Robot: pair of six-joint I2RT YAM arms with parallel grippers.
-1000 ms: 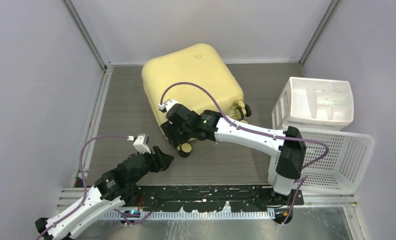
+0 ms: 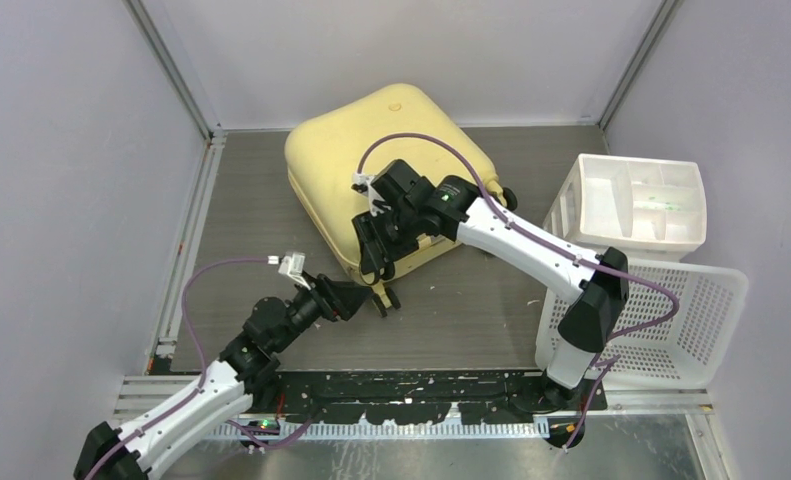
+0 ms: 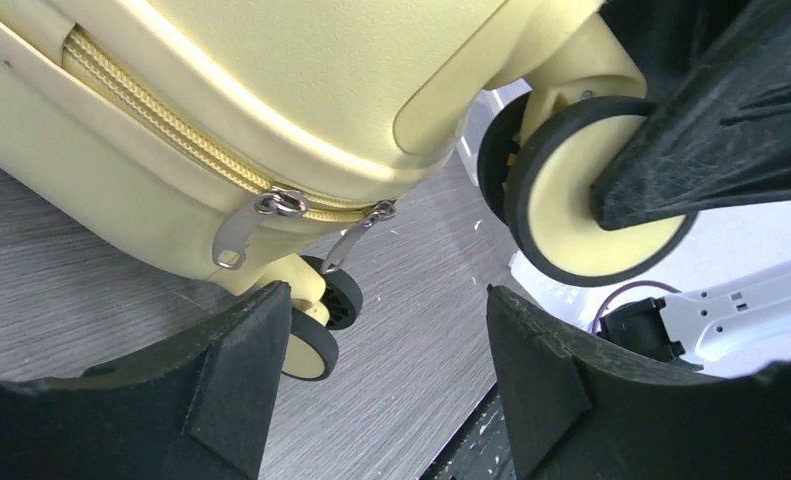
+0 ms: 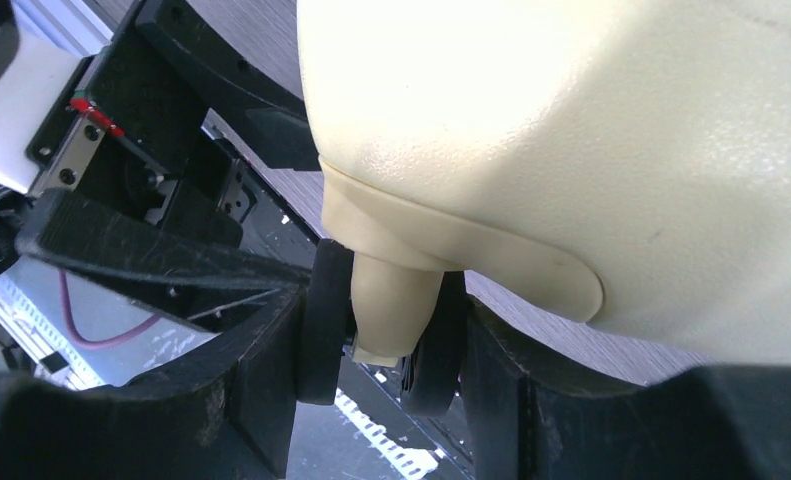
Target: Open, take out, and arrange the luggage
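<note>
A yellow suitcase [image 2: 366,150] lies on its side on the floor. My right gripper is shut on the yellow wheel housing [image 4: 396,300] at its near corner. Below that, in the top view, my left gripper [image 2: 356,300] stands open beside the corner. In the left wrist view, two silver zipper pulls [image 3: 233,240] hang from the zipper [image 3: 151,110] ahead of my left gripper, whose fingers have nothing between them. Black-tyred wheels [image 3: 596,190] show at the case's corners.
A white organizer box [image 2: 641,200] and a white perforated basket [image 2: 701,330] stand on the right. The grey board [image 2: 231,240] is bare to the left of the suitcase. Walls enclose the back and sides.
My right gripper has moved up and to the right, and the suitcase corner has shifted slightly with it. My left gripper has moved right and a little upward, toward the corner.
</note>
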